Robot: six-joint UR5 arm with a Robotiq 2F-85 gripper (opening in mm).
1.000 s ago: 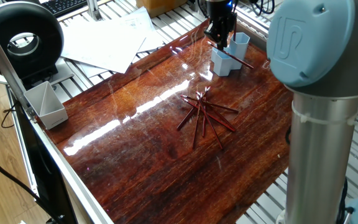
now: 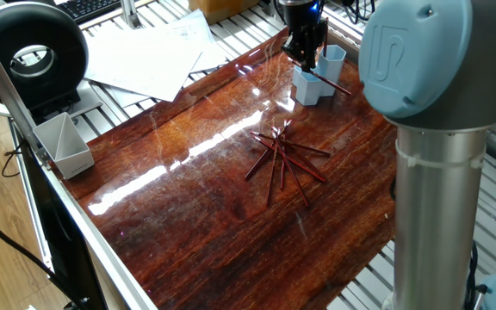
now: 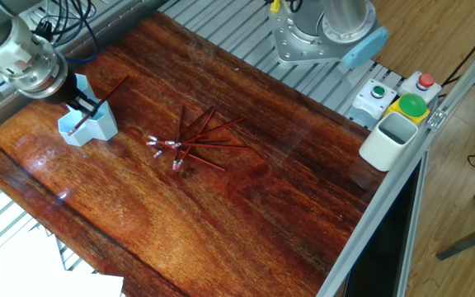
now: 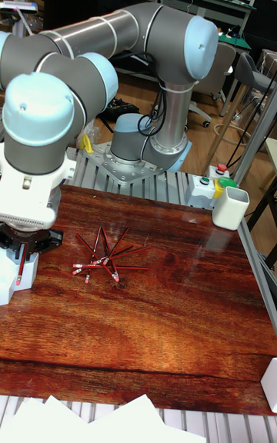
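Note:
In exterior view 1 my gripper [image 2: 306,65] is low over the pale blue holder [image 2: 302,89] at the table's far edge. A dark red pencil [image 2: 336,84] slants across the holder's top, close by the fingertips. Exterior view 2 shows this pencil [image 3: 114,89] crossing the holder [image 3: 104,128] just under the gripper [image 3: 89,107]. Whether the fingers grip it or merely touch it is unclear, as their gap is hidden. In exterior view 3 the pencil's end [image 4: 21,271] shows below the gripper [image 4: 25,248]. Several red pencils [image 2: 287,159] lie in a crossed heap on the table.
A white box [image 2: 63,146] sits at the table's left edge in exterior view 1. White papers [image 2: 136,65] lie beyond the table. A white cup [image 3: 386,142] stands near the button boxes [image 3: 411,106]. Much of the wooden table [image 3: 188,223] is bare.
My gripper has shifted slightly to the left in exterior view 1, and the arm's near joint has moved a little left too. The slanted pencil, holder and heap look unmoved.

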